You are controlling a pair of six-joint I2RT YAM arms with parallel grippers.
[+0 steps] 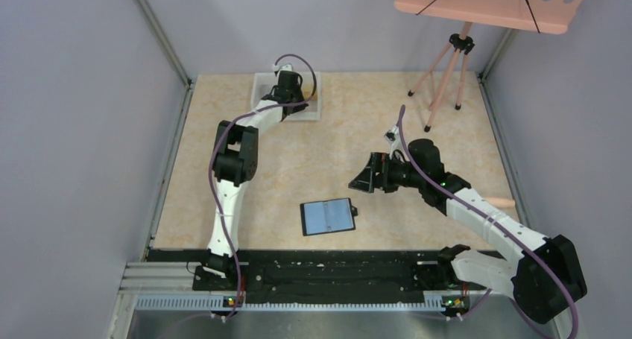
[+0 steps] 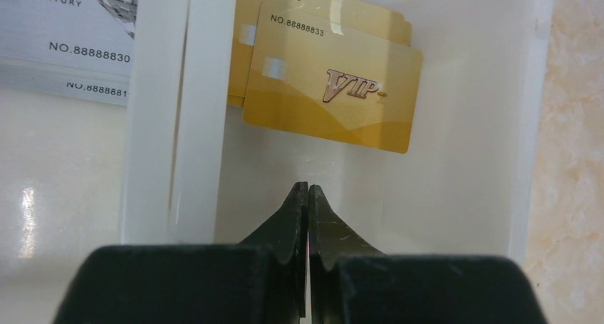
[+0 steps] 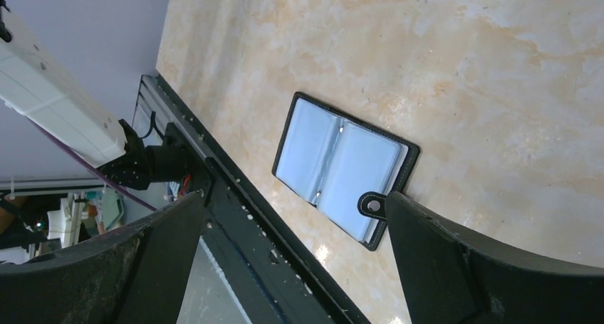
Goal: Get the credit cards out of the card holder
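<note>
The card holder (image 1: 329,217) lies spread open near the table's front edge, its sleeves pale blue in a black cover, a snap tab (image 3: 372,205) on one side. Two or more gold VIP cards (image 2: 331,78) rest in one compartment of the white box (image 1: 314,115) at the back; silver cards (image 2: 64,39) lie in the other, across the divider. Over the gold side, my left gripper is shut, with nothing visible between its fingertips. My right gripper stands open above the table, right of and behind the holder, nothing held.
The box divider (image 2: 175,110) rises close to the left fingers. A pink tripod stand (image 1: 449,78) is at the back right. Bare table (image 1: 328,156) stretches between the box and the card holder.
</note>
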